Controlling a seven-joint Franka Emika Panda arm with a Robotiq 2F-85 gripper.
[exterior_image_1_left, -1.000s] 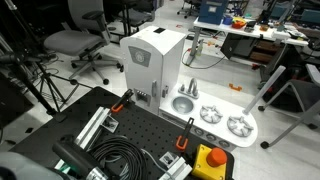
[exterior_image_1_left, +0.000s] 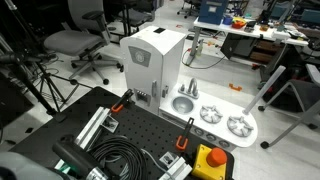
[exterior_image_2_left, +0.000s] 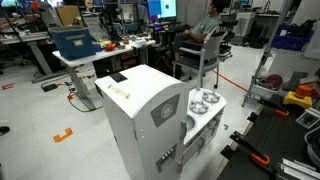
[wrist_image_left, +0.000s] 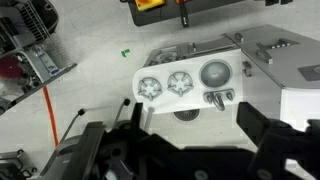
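A white toy kitchen fills the middle of the wrist view, its counter bearing two burners (wrist_image_left: 180, 83), a round metal sink (wrist_image_left: 214, 73) and a faucet (wrist_image_left: 218, 98). The tall white cabinet (exterior_image_1_left: 153, 65) stands at one end of it, with its doors looking closed. In the wrist view my gripper hangs over the kitchen's back side, its dark fingers spread wide and nothing seen between them. Neither exterior view shows the gripper. Both burners (exterior_image_1_left: 240, 125) and the sink (exterior_image_1_left: 182, 104) look empty.
The black table (exterior_image_1_left: 138, 138) in front of the kitchen carries a coiled black cable (exterior_image_1_left: 120, 157) and a yellow box with a red button (exterior_image_1_left: 216, 156). Orange-handled clamps (exterior_image_1_left: 185, 136) sit along its edge. Open floor lies behind the kitchen; office chairs (exterior_image_1_left: 80, 38) stand farther off.
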